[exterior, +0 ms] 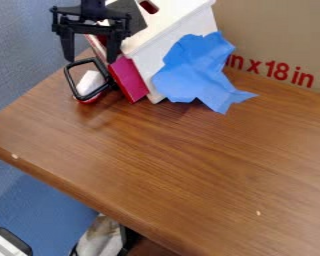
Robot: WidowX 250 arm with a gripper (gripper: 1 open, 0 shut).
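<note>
My black gripper (pixel 88 40) hangs at the top left, over a cluster of things at the desk's back edge; whether its fingers are open or shut is hard to tell. Below it are a black square frame (pixel 73 75), a magenta block (pixel 131 80) and a white box (pixel 168 28). A crumpled blue cloth (pixel 196 72) lies against the white box's right side.
The wooden desk (pixel 163 170) is clear across its front and middle. A cardboard box (pixel 278 35) with red lettering stands at the back right. A blue-grey surface (pixel 23 55) is beyond the desk's left edge.
</note>
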